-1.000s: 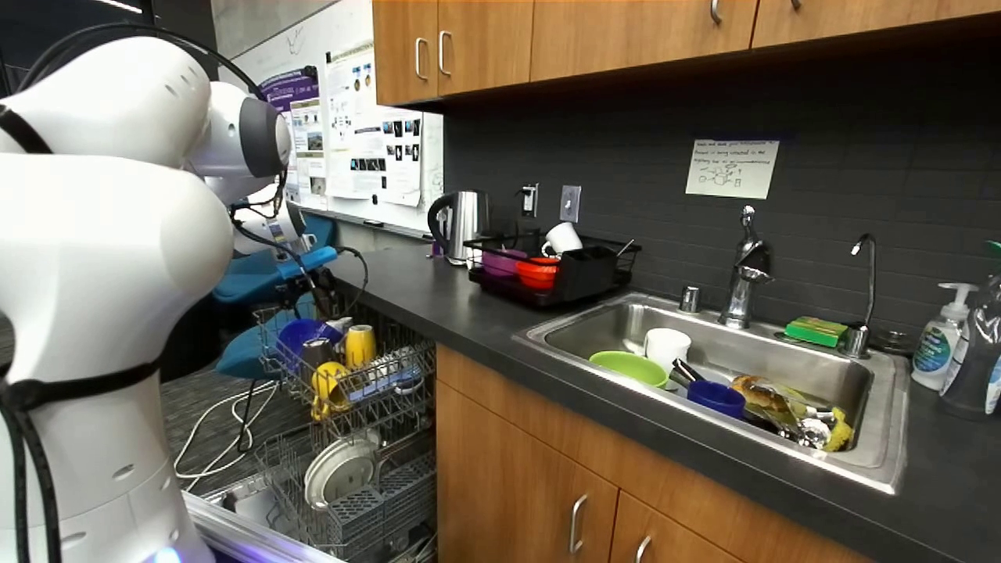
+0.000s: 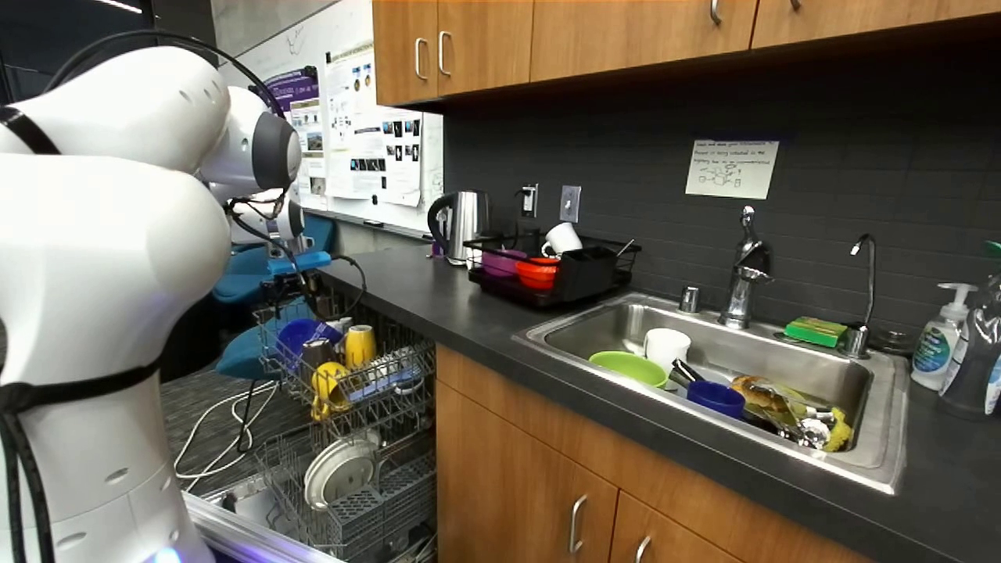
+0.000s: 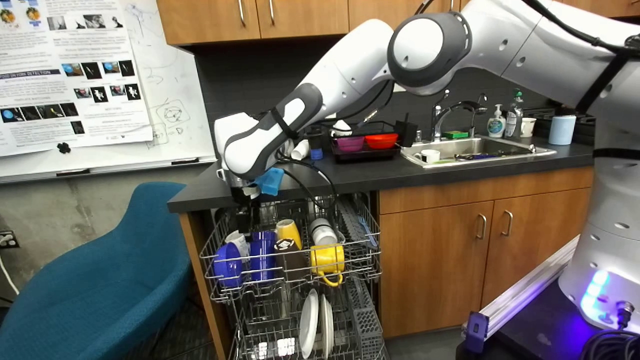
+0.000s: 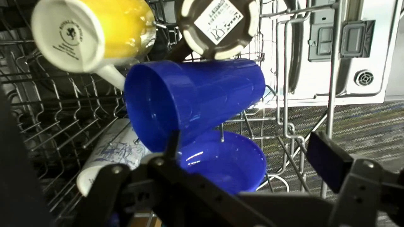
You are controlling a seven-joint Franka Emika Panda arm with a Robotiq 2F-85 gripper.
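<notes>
My gripper is open over the upper dishwasher rack (image 3: 354,255), its fingers spread wide. A blue bowl (image 4: 227,162) shows between and beyond the fingers in the wrist view; whether they touch it I cannot tell. Beside the bowl is a blue cup (image 4: 216,92), its mouth turned toward the left of that view. A white patterned mug (image 4: 117,147) lies partly behind the left finger. The yellow mug (image 4: 125,30) and a dark brown mug (image 4: 217,26) are near the blue cup. In the second exterior view, the gripper (image 3: 244,225) hangs above the rack's left side.
The countertop edge (image 3: 198,204) is close to the gripper. Plates (image 3: 309,324) stand in the lower rack. Over at the sink (image 2: 873,450) are a green bowl (image 2: 629,367), a white mug (image 2: 665,348) and a blue bowl (image 2: 715,399). A teal chair (image 3: 114,270) stands left of the dishwasher.
In exterior view 1, the upper arm has shifted slightly right, and the blue piece near the gripper has moved a little left and levelled. The dishes look unmoved.
</notes>
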